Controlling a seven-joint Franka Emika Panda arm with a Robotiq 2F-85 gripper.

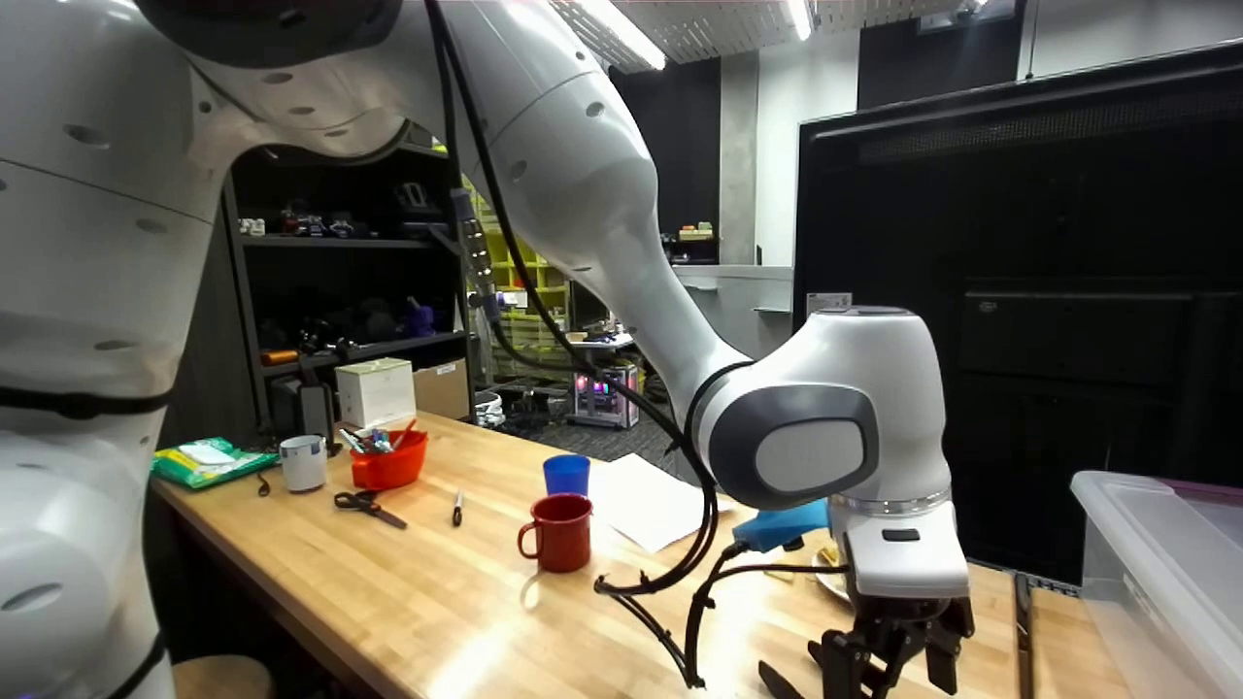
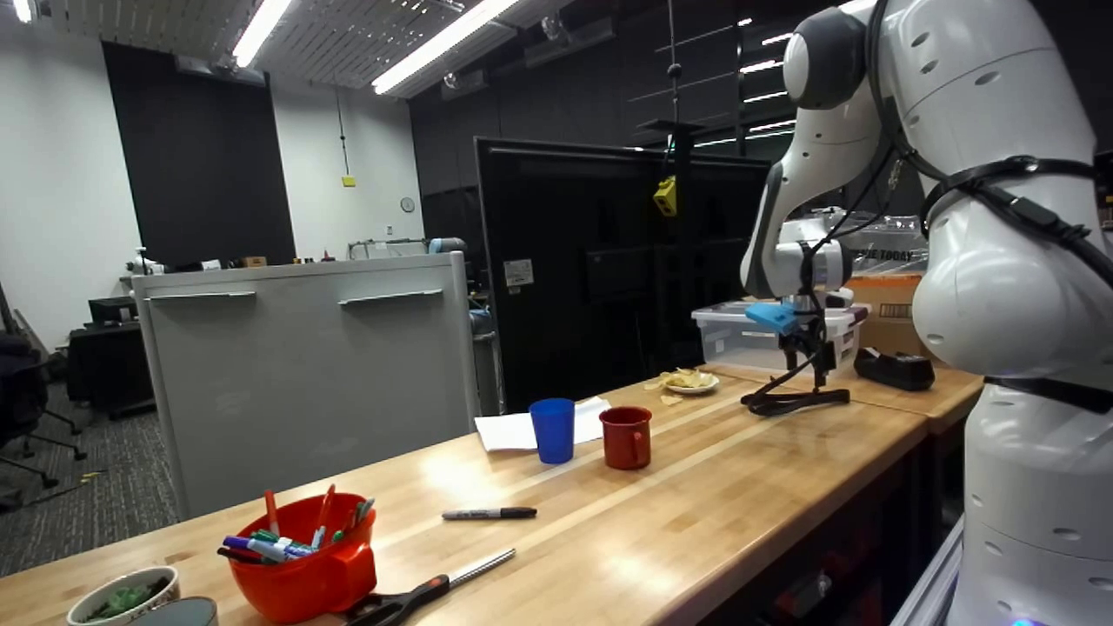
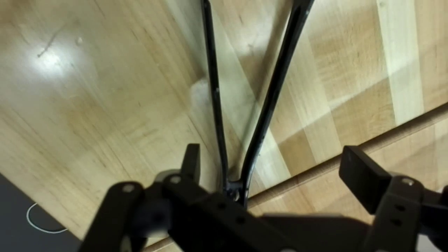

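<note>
Black tongs (image 3: 268,110) lie on the wooden table, their two arms spread in a V and meeting at a hinge low in the wrist view. My gripper stands open, its fingers wide apart, with the hinge end between them but nearer the left finger; neither finger grips it. In exterior view 1 the gripper (image 1: 891,670) is at the bottom edge, one dark tong tip (image 1: 778,680) showing beside it. From exterior view 2, the tongs (image 2: 783,402) are seen on the table below the gripper (image 2: 814,365).
A plate of chips (image 2: 690,384) is near the tongs. A red mug (image 2: 626,438), blue cup (image 2: 553,429) and white paper (image 2: 506,432) stand mid-table. Farther off are a marker (image 2: 488,513), scissors (image 2: 428,591) and red pen holder (image 2: 297,574). A clear bin (image 1: 1154,582) borders the right.
</note>
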